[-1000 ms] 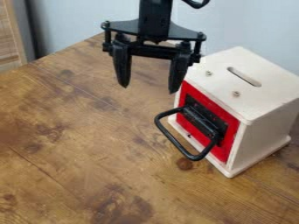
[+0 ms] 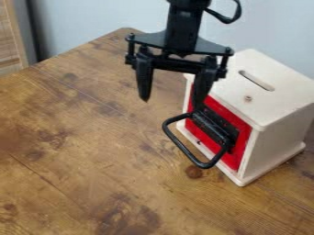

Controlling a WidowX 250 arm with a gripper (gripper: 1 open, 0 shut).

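Note:
My black gripper (image 2: 173,92) hangs open in the upper middle, its two fingers spread apart with nothing between them, over the table just left of a pale wooden box (image 2: 267,110). The box has a slot in its top and a red front panel (image 2: 241,147) carrying black hardware. A black looped handle (image 2: 186,147) sticks out from that front, lower than my gripper.
The wooden table (image 2: 73,165) is clear to the left and front. A pale wall rises behind, and a wooden piece of furniture (image 2: 7,37) stands at the top left edge.
My gripper has moved right and a little down, toward the box's front. The box and its handle are unchanged.

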